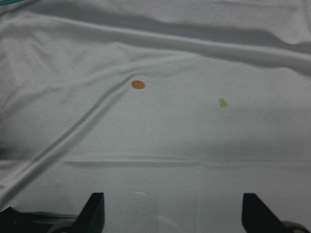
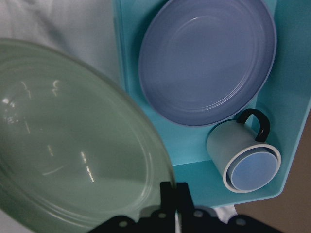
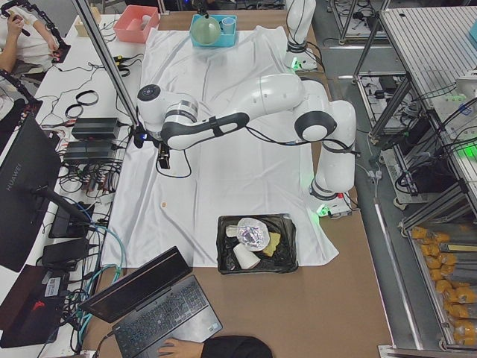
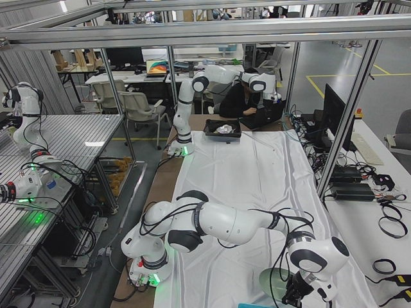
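Observation:
My right gripper is shut on the rim of a green plate (image 2: 73, 141), which hangs over the left side of a blue bin (image 2: 286, 160). That bin holds a blue-grey plate (image 2: 204, 58) and a mug (image 2: 228, 145) with a black handle, another cup or lid inside it. In the camera left view the green plate (image 3: 205, 30) is at the top, over the bin. My left gripper stands open above the white cloth, with a small orange spot (image 1: 138, 85) and a pale bit (image 1: 223, 102) below it.
A black tray (image 3: 283, 261) with a foil dish, sponge and white items sits at the cloth's near end, beside a laptop (image 3: 164, 321) and a person's hand. The middle of the cloth is clear. Monitor and cables line the left side.

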